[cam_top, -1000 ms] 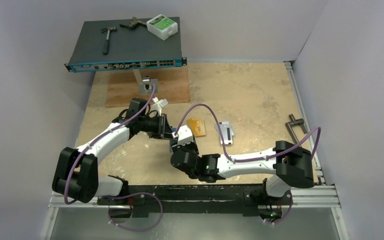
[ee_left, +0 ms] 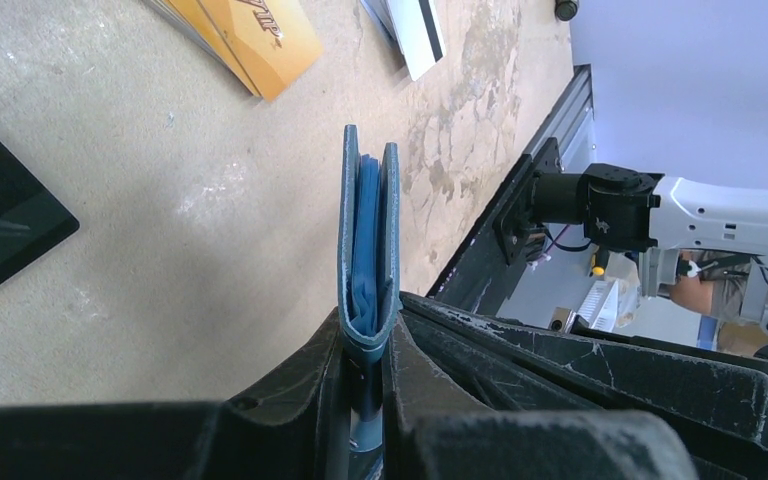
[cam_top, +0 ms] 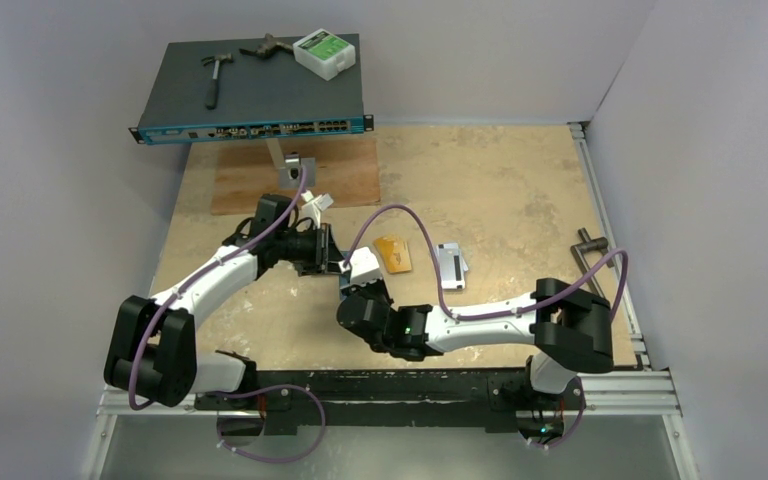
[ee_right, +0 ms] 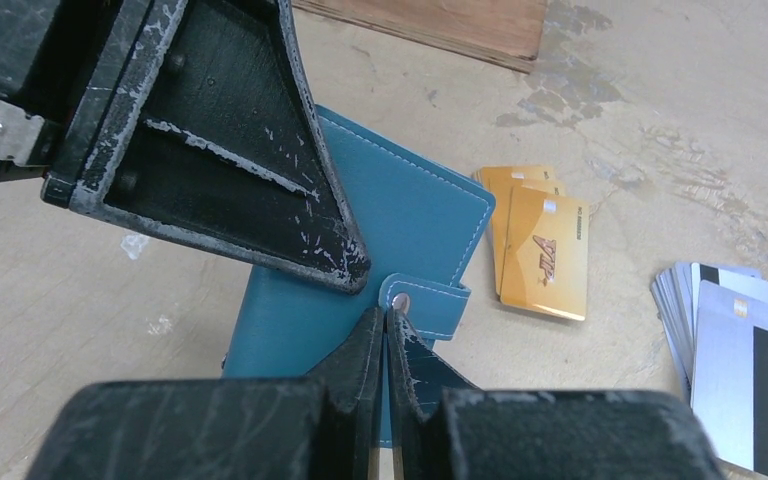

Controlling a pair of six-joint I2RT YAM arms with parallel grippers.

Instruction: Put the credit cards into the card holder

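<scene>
The blue card holder [ee_right: 390, 190] is upright, with its snap strap [ee_right: 432, 305] facing the right wrist camera. My left gripper is shut on the holder, which appears edge-on in the left wrist view, its slots forming a narrow gap between the covers. In the right wrist view my right gripper is shut, its tips at the strap's snap; nothing thick shows between them. Gold cards [ee_right: 545, 250] lie fanned on the table right of the holder. Farther right rests a stack of silver cards [ee_right: 735, 370] with dark stripes.
A wooden board [cam_top: 355, 178] lies at the back under a raised dark shelf [cam_top: 260, 85] carrying hammers and a box. Metal tools [cam_top: 592, 250] sit near the right rail. Open tabletop [cam_top: 520, 190] spreads behind and right of the cards.
Over the last second my right arm has shifted slightly left and toward the back, mostly in the earlier part. My left arm and the cards look almost unchanged.
</scene>
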